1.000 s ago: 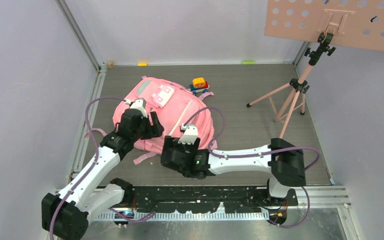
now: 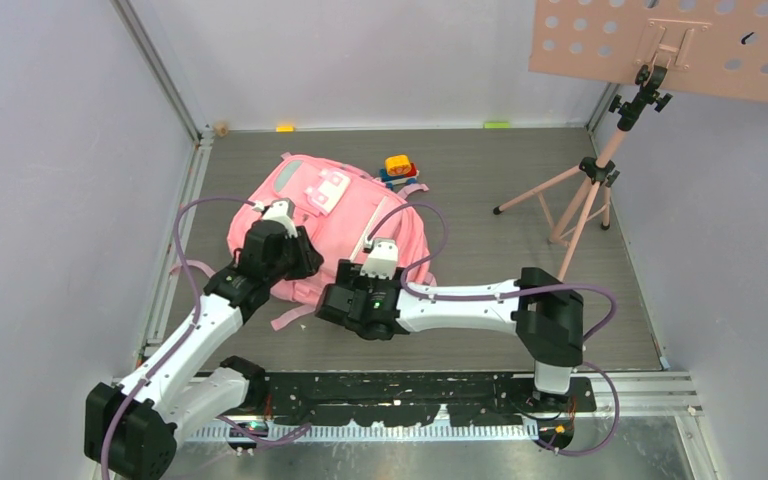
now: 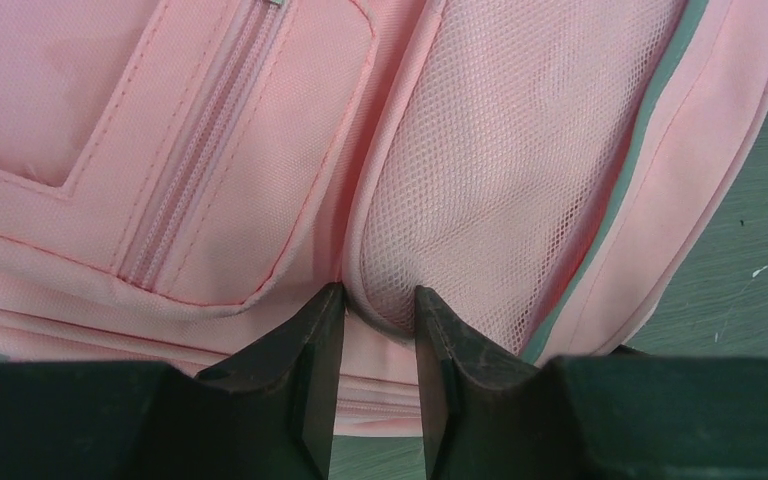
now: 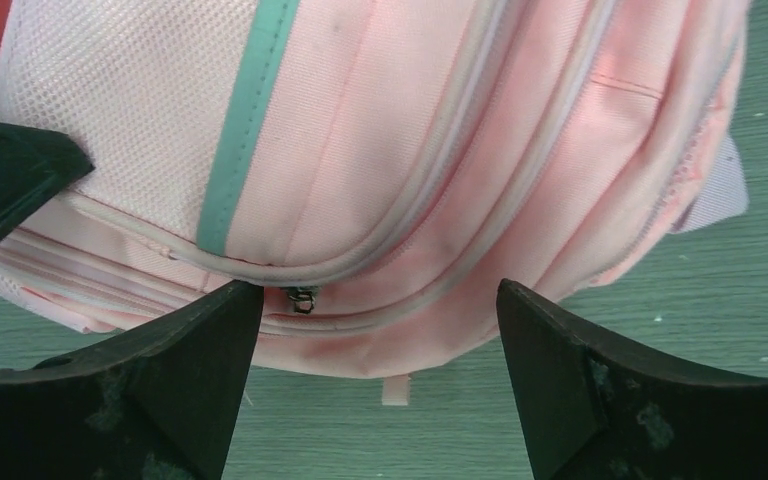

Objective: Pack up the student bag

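Observation:
The pink bag [image 2: 355, 225] lies on the grey floor, partly hidden by both grippers. Over its lower left side is my left gripper, its fingers part open. Between its fingertips runs the piped corner of a mesh pocket [image 3: 520, 170], with a gap still showing around the cloth. My right gripper is wide open at the bag's near lower edge. A small metal zipper pull [image 4: 302, 300] shows beside its left finger, and nothing is gripped. At the left of the right wrist view, a dark fingertip [image 4: 20, 175] of the left gripper touches the mesh.
A small toy of yellow, red and blue parts [image 2: 398, 170] sits just behind the bag. To the right stands a pink tripod [image 2: 588, 195] under a perforated board [image 2: 700, 45]. Bare floor [image 2: 480, 220] lies between bag and tripod. The two grippers are close together.
My left gripper's fingers have drawn closer together. The right arm has moved forward and slightly left, up against the bag's near edge. The bag has shifted slightly.

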